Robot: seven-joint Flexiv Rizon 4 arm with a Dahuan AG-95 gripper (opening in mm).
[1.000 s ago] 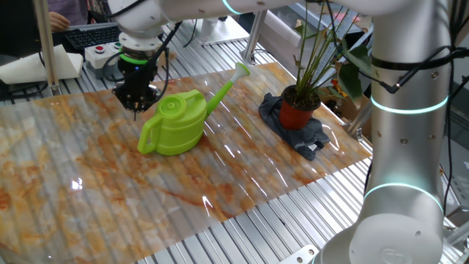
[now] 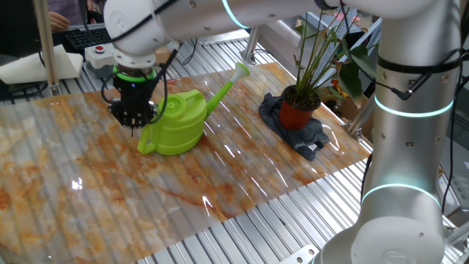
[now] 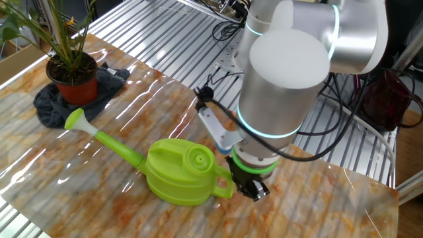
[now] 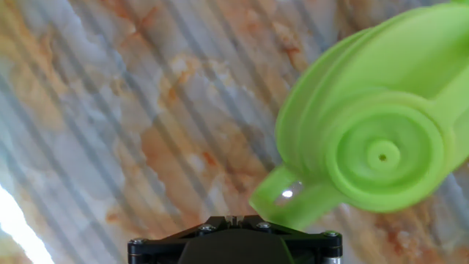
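A light green watering can (image 2: 183,126) stands upright on the marbled sheet, its spout toward the potted plant. Its handle (image 3: 223,182) faces my gripper (image 3: 260,194), which is close by but apart from it. In exterior view 1, the gripper (image 2: 133,129) hangs beside the can at the handle end. From the wrist, the can (image 4: 381,110) fills the right side, with the lower part of its handle (image 4: 287,199) just above and right of the gripper. The fingers appear shut together, and nothing shows between them.
A plant in a brown pot (image 2: 296,114) sits on a dark cloth (image 2: 297,137) near the sheet's far end. The marbled sheet (image 2: 88,198) is bare on the handle side. A control box with a red button (image 2: 100,56) stands behind the gripper.
Over the last second my gripper has shifted slightly left and down, nearer the can's handle. The watering can and the plant have stayed in place.
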